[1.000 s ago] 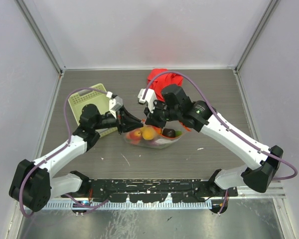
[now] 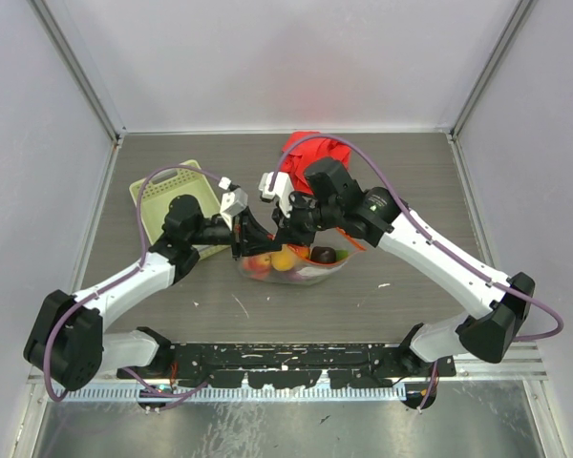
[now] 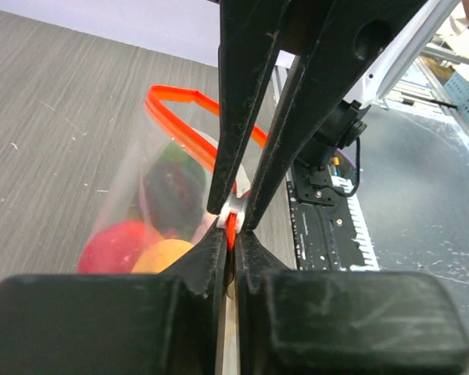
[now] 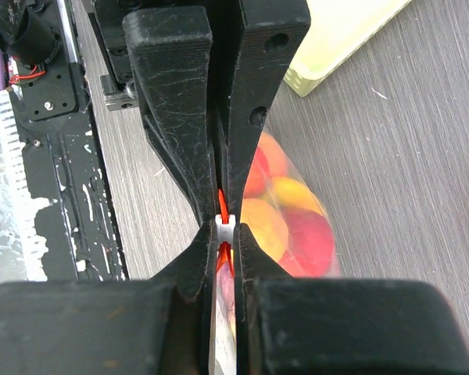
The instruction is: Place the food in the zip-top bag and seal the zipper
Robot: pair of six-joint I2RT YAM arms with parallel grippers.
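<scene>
The clear zip bag (image 2: 296, 267) holds fruit and a dark avocado (image 2: 322, 255), under both grippers. My left gripper (image 2: 267, 245) and right gripper (image 2: 286, 236) meet at its orange zipper (image 3: 189, 137). In the left wrist view, the left fingers (image 3: 180, 320) close round the orange strip at a white slider (image 3: 233, 209), with the other gripper's tips beside it. In the right wrist view, the right fingertips (image 4: 225, 234) have the white slider between them, with orange strip above and below. Red and yellow fruit (image 4: 309, 238) shows through the plastic.
A pale green basket (image 2: 151, 205) stands at the back left. A red cloth (image 2: 310, 143) lies at the back, behind the right arm. Bare table (image 2: 420, 172) shows at the right and front.
The left gripper has moved slightly right, closer to the right gripper at the zipper. The right arm has shifted slightly toward the left.
</scene>
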